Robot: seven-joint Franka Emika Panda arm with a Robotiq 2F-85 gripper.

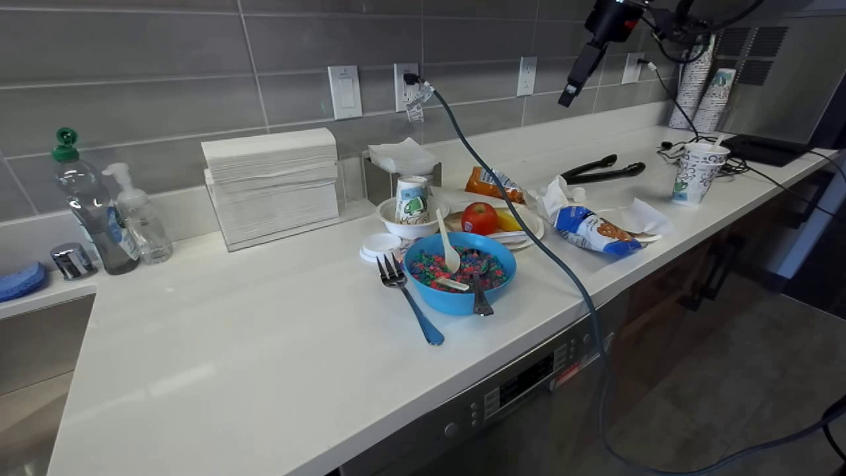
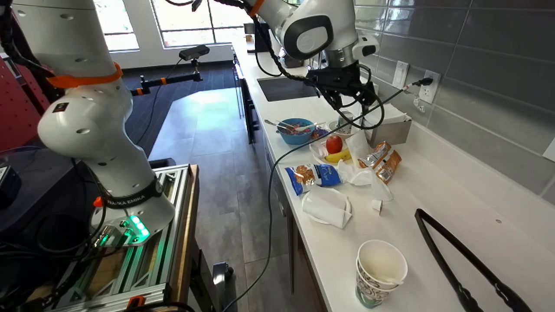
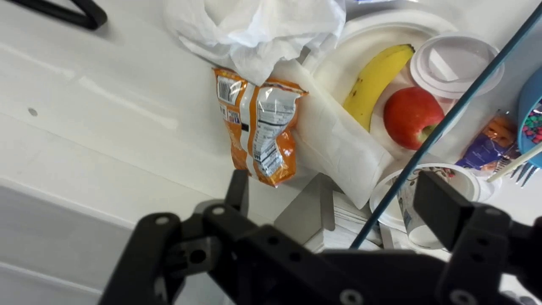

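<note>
My gripper is open above the counter, its black fingers (image 3: 237, 193) wide apart with nothing between them in the wrist view. Below it lies an orange snack bag (image 3: 261, 129), partly under crumpled white paper (image 3: 264, 35). Beside the bag, a paper plate (image 3: 350, 48) carries a banana (image 3: 378, 81) and a red apple (image 3: 412, 117). A patterned paper cup (image 3: 409, 203) lies tilted in a white bowl (image 3: 470, 180). In exterior view 1 a blue bowl (image 1: 424, 295) holds coloured bits and utensils, with a fork (image 1: 416, 305) alongside.
A cable (image 1: 555, 258) runs from the wall outlet across the counter, crossing the wrist view. A blue snack bag (image 1: 591, 230), black tongs (image 2: 458, 255) and stacked cups (image 2: 380, 273) occupy the counter. Free room lies at the left front of the counter (image 1: 238, 341).
</note>
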